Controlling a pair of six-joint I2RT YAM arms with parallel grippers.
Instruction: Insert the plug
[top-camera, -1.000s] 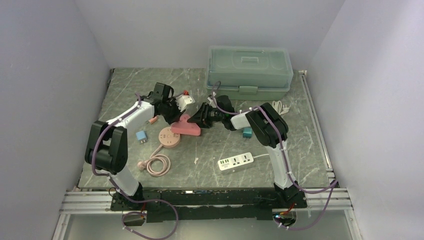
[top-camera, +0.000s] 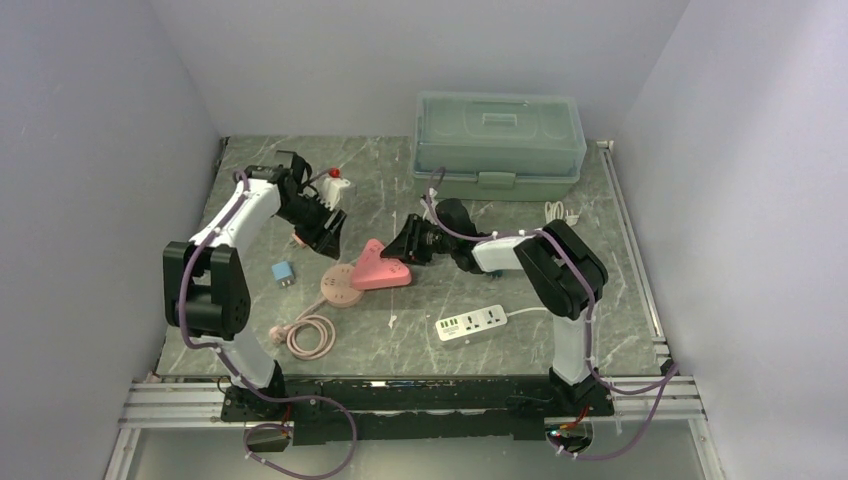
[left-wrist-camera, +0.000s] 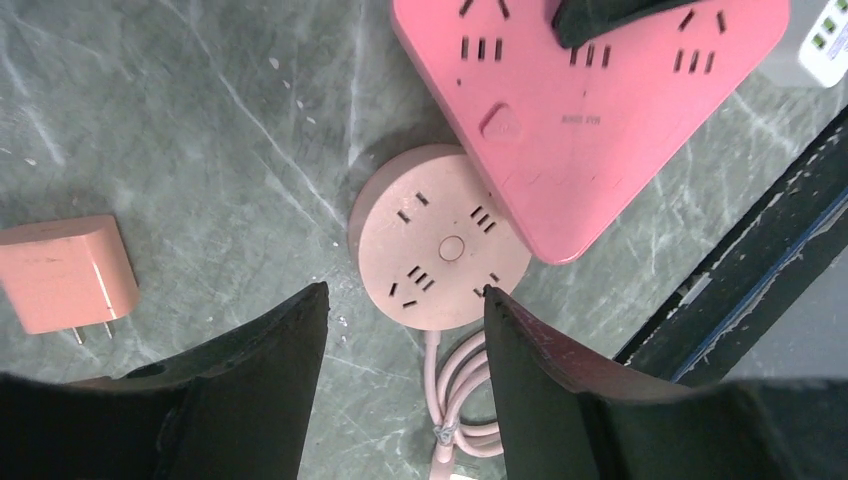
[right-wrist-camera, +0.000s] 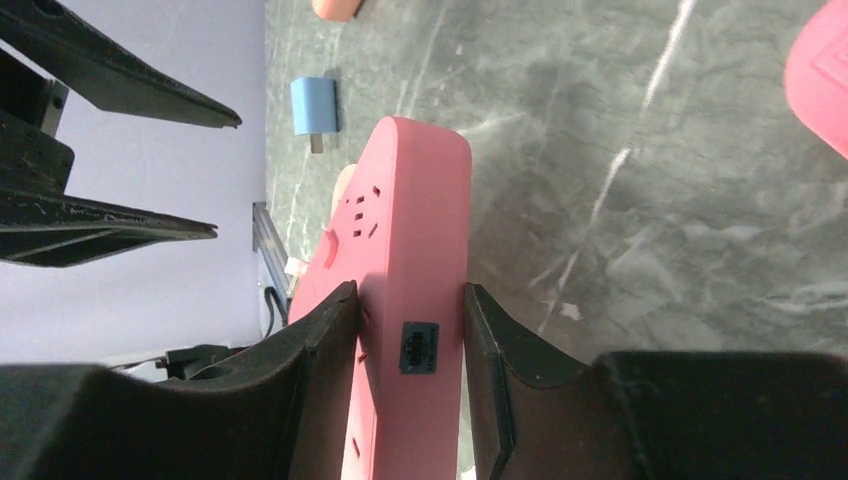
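My right gripper is shut on the edge of a pink triangular power socket. In the left wrist view, the socket's slotted face overlaps the rim of a round peach socket. My left gripper stands open above the table, with nothing between its fingers. At the left edge of the left wrist view lies an orange plug, its two prongs showing. A blue plug rests on the table left of the round socket.
A coiled pink cable lies in front of the round socket. At the front right is a white power strip. The large green case stands at the back. Table around the front middle is clear.
The left gripper has drawn back leftward, away from the pink triangular socket. The right arm's elbow has swung outward, and the held socket has shifted slightly right and toward the front.
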